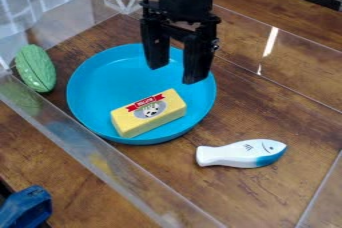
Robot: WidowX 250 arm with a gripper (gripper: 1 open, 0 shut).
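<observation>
My black gripper point(175, 60) hangs above the back of a blue plate point(94, 96), with its two fingers spread apart and no object visible between them. On the front part of the plate lies a yellow block point(148, 112) with a red label and a cow picture, a little below and in front of the gripper.
A white fish with a partly blue head point(241, 154) lies front right of the plate. A green oval object point(35, 67) sits at the left. A blue object point(20, 208) is at the lower left, beyond a clear strip. Wooden floor is open on the right.
</observation>
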